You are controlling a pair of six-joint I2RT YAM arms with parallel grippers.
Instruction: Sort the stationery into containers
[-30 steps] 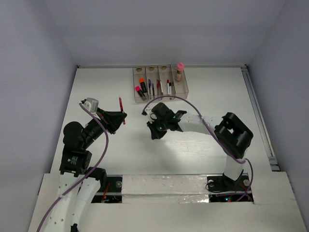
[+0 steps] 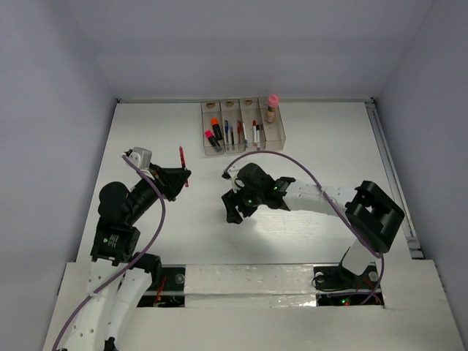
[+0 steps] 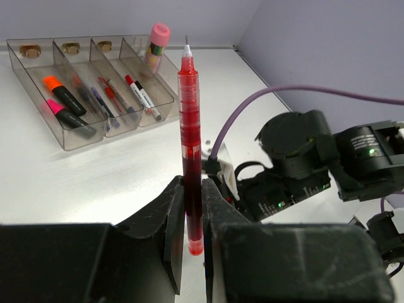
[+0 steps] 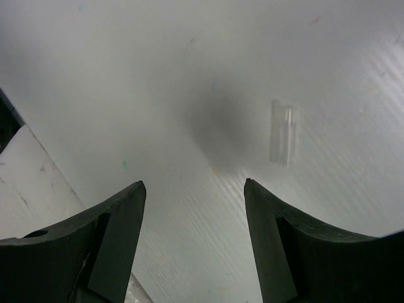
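Note:
Held upright above the table, a red pen (image 3: pixel 191 139) is gripped in my left gripper, which is shut on it, tip pointing up. My right gripper (image 2: pixel 240 212) is over the mid-table; its fingers (image 4: pixel 117 243) stand apart with nothing between them. Below and beside its gap, a small clear piece (image 4: pixel 283 134) lies on the white surface. At the back stands the clear divided box (image 3: pixel 69 145). It holds an orange-ended marker (image 3: pixel 65 96) and a pink-ended marker (image 3: pixel 71 118) on the left, several pens in the middle, and whiteboard markers (image 3: pixel 144 98) farther right.
A pink-capped tube (image 2: pixel 272 108) stands in the box's rightmost compartment. Grey walls enclose the table at the back and sides. Bare white surface lies right of the box and in front of it. A purple cable arches over the right arm.
The right arm's hand shifted slightly nearer the front edge, its fingers now farther apart. The left arm, with the red pen, has barely moved.

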